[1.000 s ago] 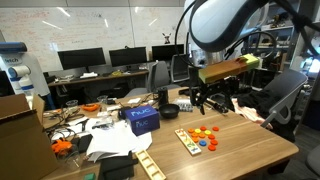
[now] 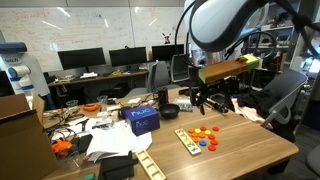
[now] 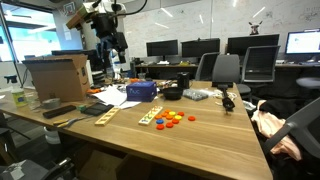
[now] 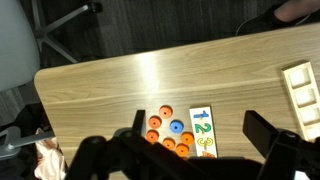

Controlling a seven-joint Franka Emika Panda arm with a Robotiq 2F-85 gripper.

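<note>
My gripper is open above the wooden table, its two black fingers wide apart with air between them. Well below it lies a pale tray with the numbers 1, 2, 3 (image 4: 202,130). Left of that tray, several orange and red discs and one blue disc (image 4: 176,127) are spread on the table. A second pale tray, with empty square compartments (image 4: 303,92), is at the right of the wrist view. In exterior view 1 the gripper (image 2: 213,105) hangs over the table near the discs.
A blue box (image 2: 143,120), white papers (image 2: 108,142) and a black pan (image 2: 172,111) occupy the table's left and back. A large cardboard box (image 2: 25,137) stands at the left. The table's front right (image 3: 215,148) is bare.
</note>
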